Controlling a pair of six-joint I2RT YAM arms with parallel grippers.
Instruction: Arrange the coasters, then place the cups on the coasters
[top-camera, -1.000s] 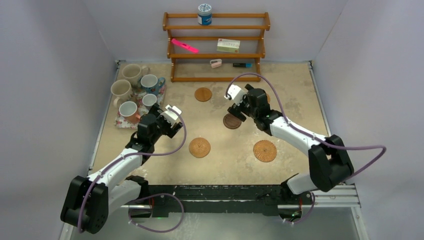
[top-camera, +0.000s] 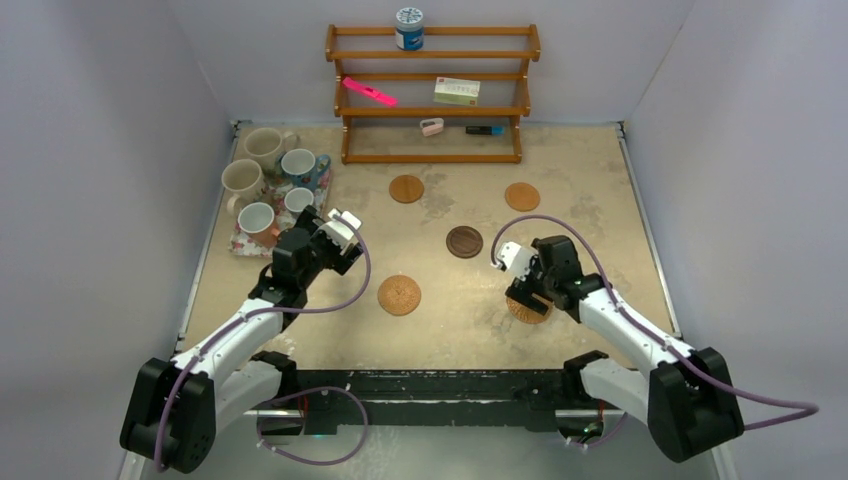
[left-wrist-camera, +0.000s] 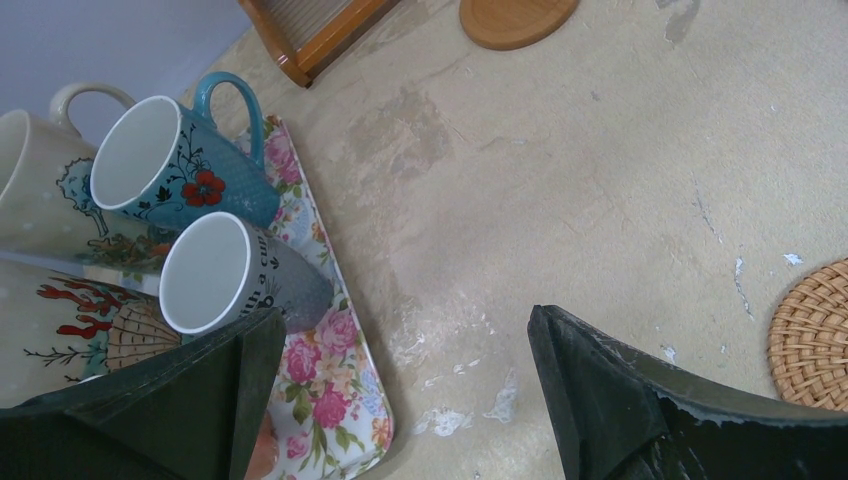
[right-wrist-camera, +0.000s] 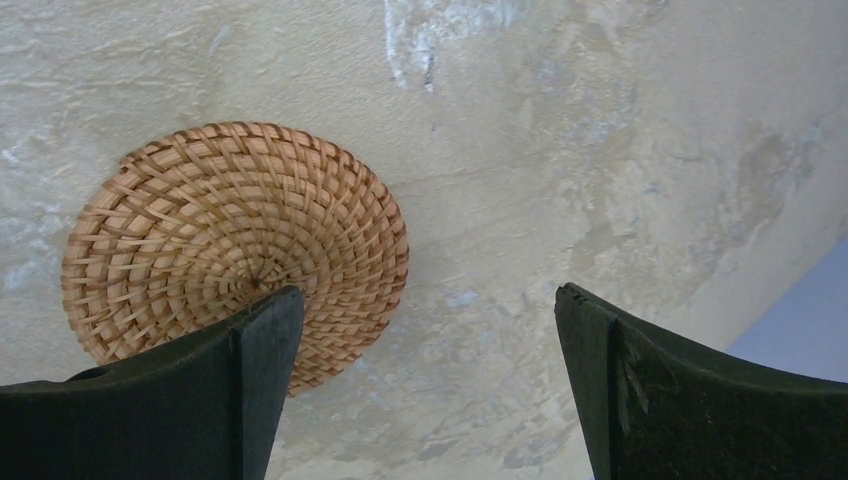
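Observation:
Several cups stand on a floral tray (left-wrist-camera: 335, 440) at the left of the table, among them a white-and-grey cup (left-wrist-camera: 290, 275), a blue cup (left-wrist-camera: 220, 170) and an orange-pink cup (top-camera: 257, 218). Just right of that tray, my left gripper (top-camera: 331, 238) is open and empty. Over the right woven coaster (right-wrist-camera: 230, 220) hangs my right gripper (top-camera: 525, 277), also open with nothing between its fingers. A second woven coaster (top-camera: 399, 295) lies at centre left, a dark coaster (top-camera: 464, 242) in the middle, and two plain wooden coasters, left (top-camera: 406, 188) and right (top-camera: 522, 196), further back.
Along the back wall stands a wooden shelf rack (top-camera: 432, 111) with a blue-and-white tub (top-camera: 409, 30), a box (top-camera: 457, 91) and small items. A purple cable (top-camera: 600, 262) loops over each arm. The table between the coasters is bare.
From above the dark coaster, my right gripper has come forward and to the right, over the right woven coaster. My left arm and the cups have stayed put.

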